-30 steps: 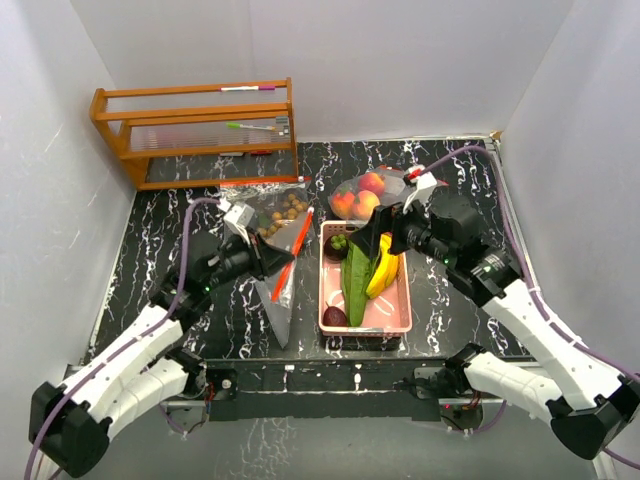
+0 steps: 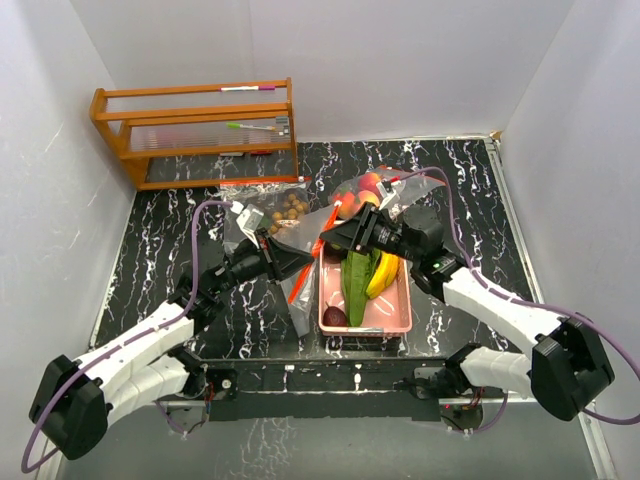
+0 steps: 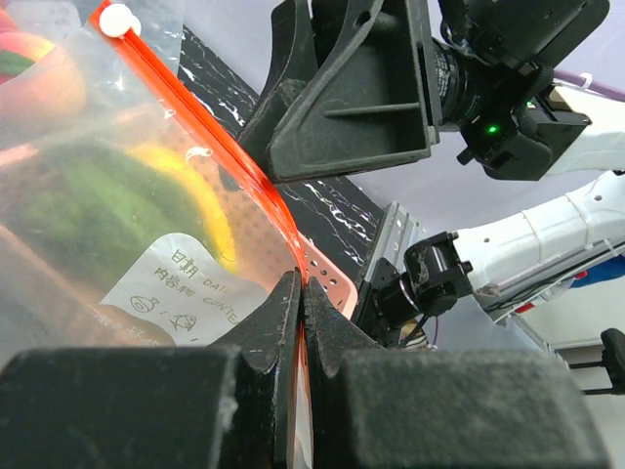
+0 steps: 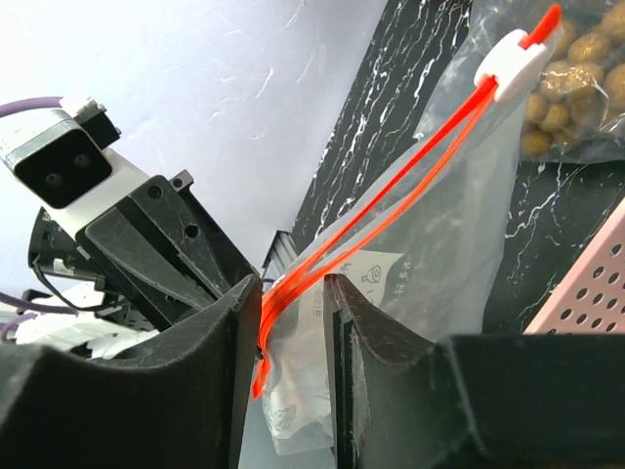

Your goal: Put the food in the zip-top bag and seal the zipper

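Observation:
An empty clear zip bag [image 4: 410, 283] with an orange zipper and white slider [image 3: 119, 20] hangs from my left gripper, which is shut on its zipper edge. My right gripper [image 2: 330, 236] is part open beside that zipper, its fingertips close to the orange strip [image 3: 195, 117]. The pink basket [image 2: 395, 322] beside the bag holds a green vegetable [image 2: 355, 285], bananas [image 2: 386, 272] and dark avocado-like items [image 2: 335, 317].
Bags of small round items [image 2: 289, 208] and of peaches [image 2: 366, 188] lie at the back. A wooden rack [image 2: 195, 115] stands back left; dark table is free at the sides.
My right gripper has moved left to the bag's zipper. My left gripper, with the bag, has shifted slightly right toward the basket.

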